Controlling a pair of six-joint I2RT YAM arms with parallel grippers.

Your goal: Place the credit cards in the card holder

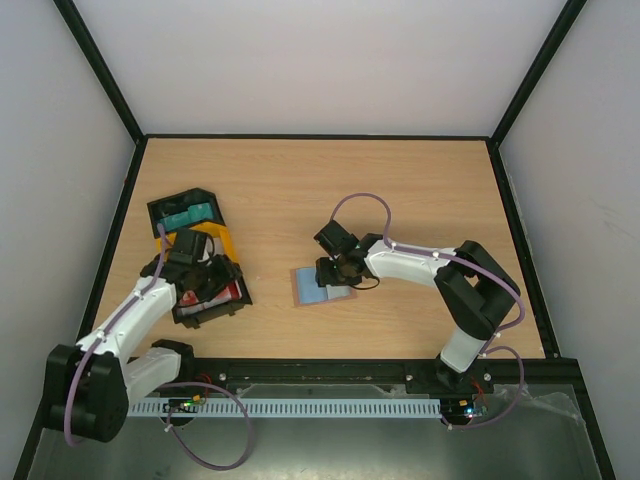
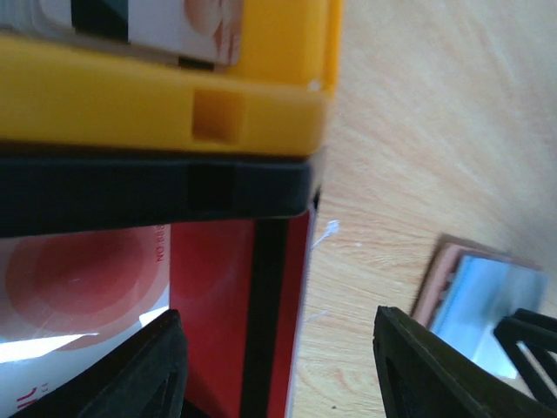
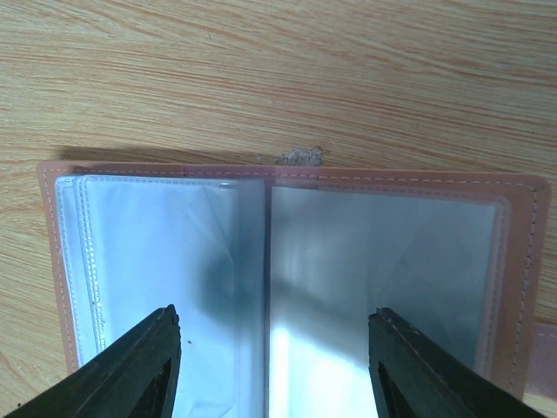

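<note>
The card holder (image 3: 148, 261) lies spread flat on the table, brown-edged with clear bluish pockets; no card shows in the visible part of its pockets. Above it my right gripper stands open, one finger over each half, nothing between them. My left gripper, also open and empty, hovers over the front compartment of the card organizer on the left. A red and white card (image 2: 78, 279) lies in that compartment, left of the gap between my fingers. Part of the holder (image 2: 461, 305) also shows in the left wrist view.
The black organizer (image 1: 243, 296) has a yellow middle tray (image 2: 270, 109) with pale cards and a back tray with teal items (image 1: 188, 216). Bare wooden table (image 1: 420, 190) stretches behind and right of the holder.
</note>
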